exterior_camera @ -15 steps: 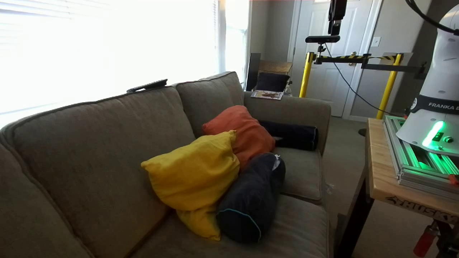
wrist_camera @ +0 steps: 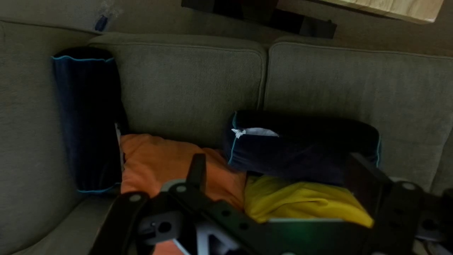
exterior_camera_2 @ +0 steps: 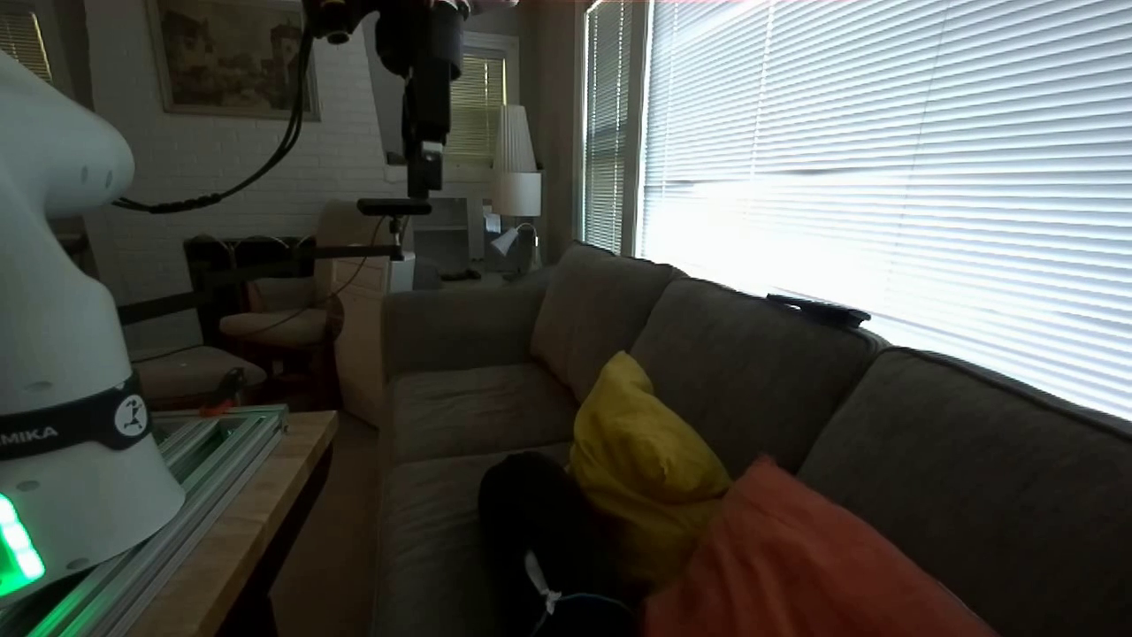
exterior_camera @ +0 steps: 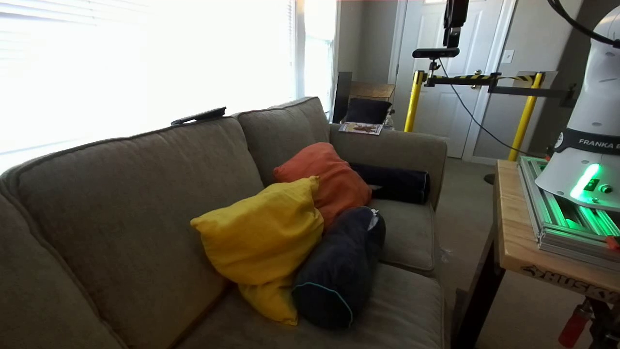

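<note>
In the wrist view my gripper stands open, its two dark fingers wide apart with nothing held between them. The gripper (exterior_camera_2: 426, 159) hangs high above the sofa in exterior view 2. Below it, a dark navy bolster (wrist_camera: 297, 148) with blue piping lies on the seat against a yellow pillow (wrist_camera: 305, 197). An orange pillow (wrist_camera: 170, 159) rests beside the yellow one, partly hidden by my gripper in the wrist view. Near the far armrest in exterior view 1 is a second navy bolster (exterior_camera: 407, 185).
The grey-brown sofa (exterior_camera: 139, 192) has a flat black object (exterior_camera: 200, 116) on top of its backrest. A wooden workbench (exterior_camera: 507, 215) carries the arm's base. A camera on a stand (exterior_camera: 436, 53) is behind the armrest. Seat cushion (wrist_camera: 365, 80) in front of the bolster is bare.
</note>
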